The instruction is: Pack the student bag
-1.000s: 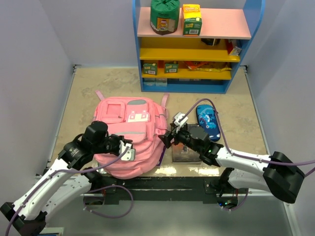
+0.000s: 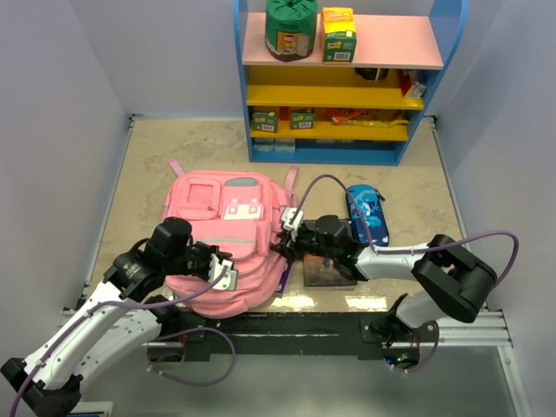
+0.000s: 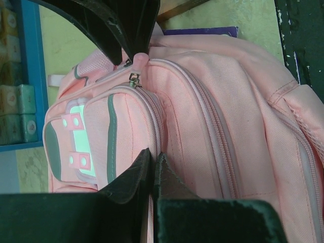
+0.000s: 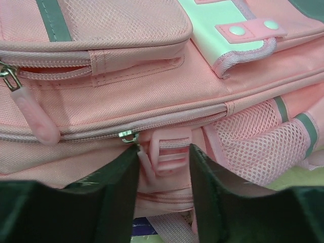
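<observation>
The pink bag (image 2: 219,195) lies on the table with its front pockets up. My left gripper is shut on the bag's fabric beside the front pocket's zipper. At the bag's right side, my right gripper stands part open, its fingers either side of a pink zipper pull (image 4: 145,161) and strap buckle (image 4: 171,152). That pull hangs from a metal zipper slider (image 4: 128,135); the zipper there looks shut. Another zipper pull (image 4: 35,114) hangs from the front pocket. Right of the bag lie a blue pencil case (image 2: 368,215) and a brown book (image 2: 323,272), partly under my right arm.
A blue shelf unit (image 2: 327,155) with boxes and packets stands behind the bag. Something flat and purple (image 3: 202,31) pokes out under the bag's edge. Bare table (image 2: 426,204) shows at the right.
My right gripper has moved left, up against the bag's side, away from over the book. The left arm and the bag have stayed nearly still.
</observation>
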